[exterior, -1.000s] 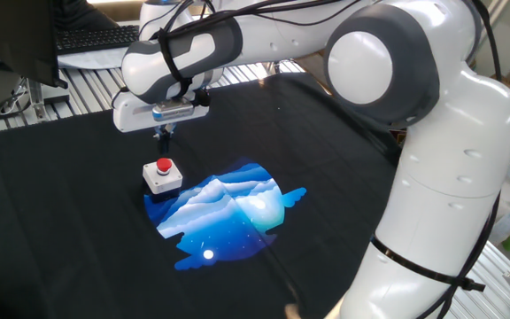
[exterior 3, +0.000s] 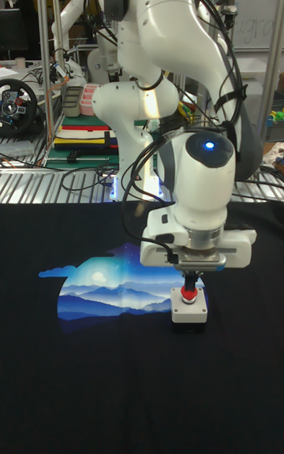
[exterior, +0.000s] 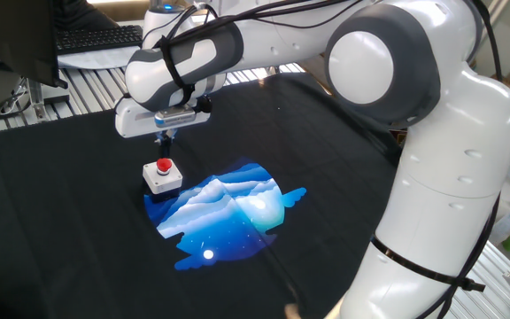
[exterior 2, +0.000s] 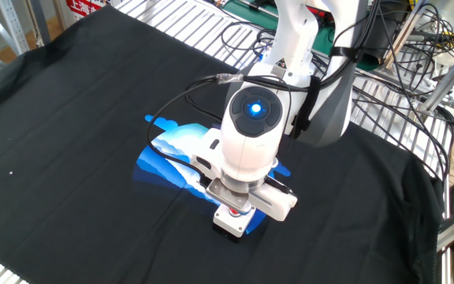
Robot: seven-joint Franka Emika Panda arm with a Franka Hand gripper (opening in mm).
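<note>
A white box with a red push button (exterior: pixel 164 166) sits upright on the black cloth, at the edge of a blue mountain picture (exterior: pixel 224 213). My gripper (exterior: pixel 165 152) points straight down over the button, its dark fingers drawn together into one narrow post with nothing seen between them. In the third exterior view the fingertips (exterior 3: pixel 191 286) overlap the red cap (exterior 3: pixel 189 295); whether they touch or press it, I cannot tell. From the second exterior view the hand hides the fingers and most of the button, leaving the box (exterior 2: pixel 233 220) showing beneath.
Black cloth (exterior 3: pixel 67 387) lies open and clear around the box and picture. A keyboard (exterior: pixel 97 38) and monitor (exterior: pixel 11 40) stand beyond the cloth's far edge. Loose cables (exterior 2: pixel 428 102) lie on the slatted metal table near my base.
My gripper has come down toward the red button and shifted slightly right in the first exterior view. The box and picture have stayed put.
</note>
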